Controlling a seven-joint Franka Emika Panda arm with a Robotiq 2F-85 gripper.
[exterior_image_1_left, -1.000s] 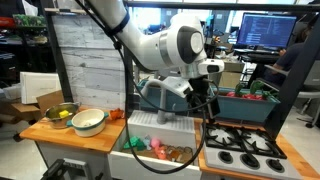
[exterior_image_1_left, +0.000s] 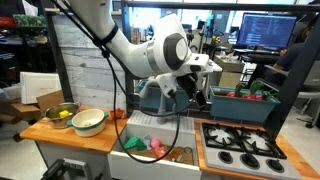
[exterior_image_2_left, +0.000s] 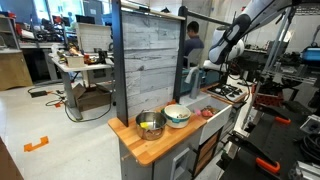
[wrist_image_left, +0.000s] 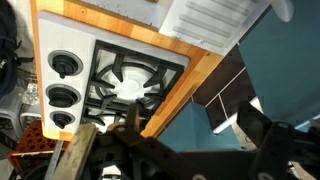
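My gripper is open, its dark fingers spread apart with nothing seen between them. Beneath it in the wrist view lie the stove (wrist_image_left: 115, 75), with black grates and knobs, and a strip of wooden counter. In exterior view 1 the white arm reaches in from above, and the gripper hangs in the air over the area between the sink and the stove (exterior_image_1_left: 245, 150). Several colourful toy items (exterior_image_1_left: 160, 148) lie in the sink basin. A white drying rack (wrist_image_left: 215, 18) shows at the top of the wrist view.
On the counter's left stand a cream pot (exterior_image_1_left: 89, 123) and a metal bowl (exterior_image_1_left: 61, 113) with something yellow inside. A teal bin (exterior_image_1_left: 240, 107) holding red and green items sits behind the stove. The wooden counter (exterior_image_2_left: 150, 150) has bare room in front of the pots.
The arm's head has tilted and my gripper has risen, swinging slightly left away from the stove. The hanging cable has shifted with it. Objects on the counter look unmoved.
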